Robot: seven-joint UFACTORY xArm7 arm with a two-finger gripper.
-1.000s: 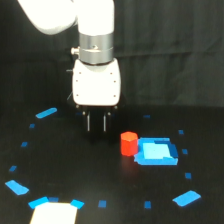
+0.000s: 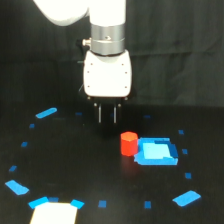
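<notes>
A small red block (image 2: 129, 144) with a six-sided outline stands on the dark table, right of centre. Close by on its right lies a blue square (image 2: 174, 158) with a pale, whitish middle. My gripper (image 2: 107, 113) points down, up and to the left of the red block in the picture. Its two thin dark fingers are apart, and nothing shows between them. The red block is in plain sight, clear of the fingers.
Blue tape strips (image 2: 187, 198) and several small blue marks dot the black table. At the lower left edge a pale object (image 2: 54, 213) is partly cut off. Dark curtain fills the background. The table's middle left is clear.
My gripper has shifted right and a little higher in the picture, closer sideways to the red block. The block and the blue square have stayed in place.
</notes>
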